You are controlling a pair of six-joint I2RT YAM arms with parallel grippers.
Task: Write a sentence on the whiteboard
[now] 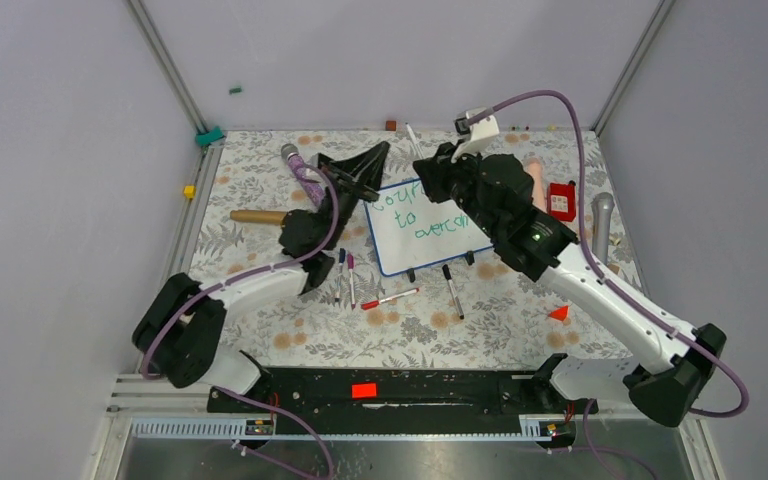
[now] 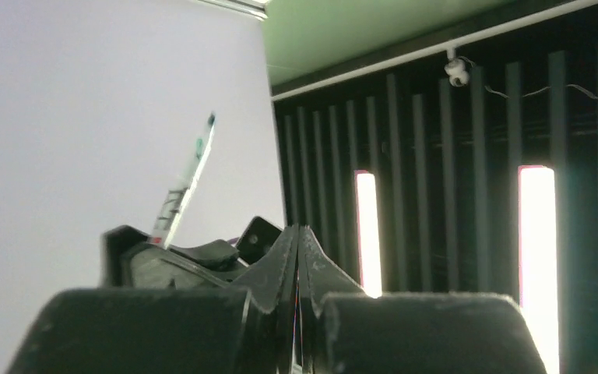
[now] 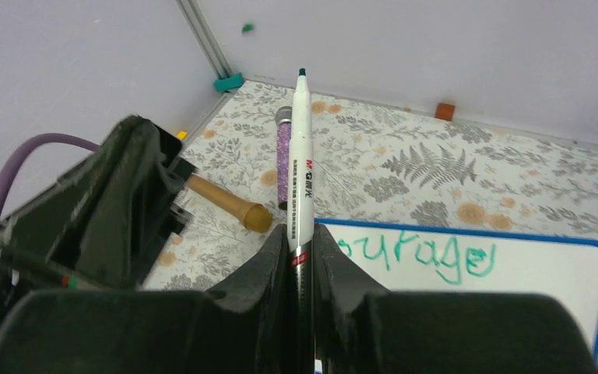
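Note:
My right gripper [image 1: 422,165] is shut on a white marker [image 3: 300,148], held upright with its dark tip uncovered. My left gripper [image 1: 380,150] is shut and raised just left of it; nothing shows clearly at its fingertips. The blue-rimmed whiteboard [image 1: 400,240] lies on the patterned table, bearing green handwriting [image 1: 430,228], "to" on a middle line, partly hidden by the right arm in the top view.
Several markers [image 1: 390,298] lie in front of and left of the board. A sparkly purple microphone [image 3: 283,160] and wooden cylinder [image 1: 250,216] are at left, a red box [image 1: 562,205] at right. The front table area is fairly clear.

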